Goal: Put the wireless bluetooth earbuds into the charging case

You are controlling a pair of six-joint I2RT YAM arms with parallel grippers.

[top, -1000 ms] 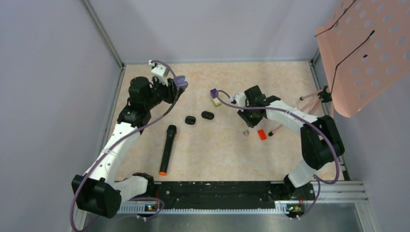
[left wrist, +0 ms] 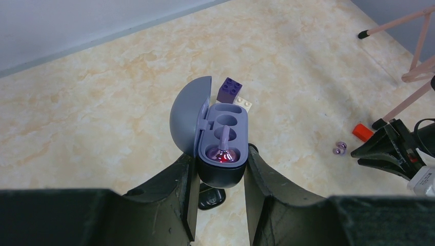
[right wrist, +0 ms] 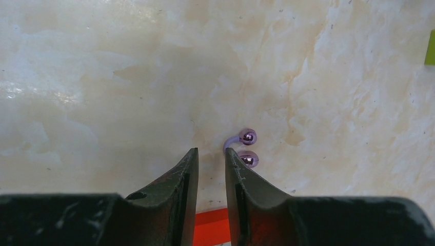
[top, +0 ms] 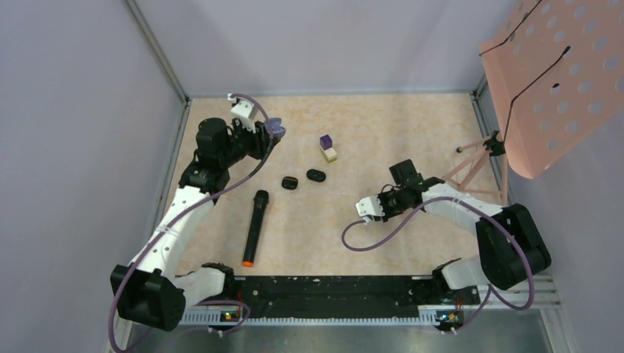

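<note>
The lavender charging case [left wrist: 224,123] stands lid-up with my left gripper shut on its dark base. One purple earbud [left wrist: 224,148] sits in the case, its stem sticking out and a red glow at its bottom. From above, the case [top: 274,127] shows at the back left. The other earbud [right wrist: 248,137], two shiny balls joined by a bent stem, lies on the table. My right gripper is partly open. One of its fingertips overlaps the earbud's stem in the right wrist view; whether they touch, I cannot tell. A red block on the table shows between the fingers.
A red block [right wrist: 211,226] lies close below the right fingers. Two small black cases [top: 316,176], a purple brick [top: 326,142], a pale brick and a microphone [top: 255,228] are on the table. A pink stand [top: 482,162] rises at the right.
The right arm has come toward the front of the table, and its gripper now covers the spot where the loose earbud and red block showed. The left arm with the case is practically still.
</note>
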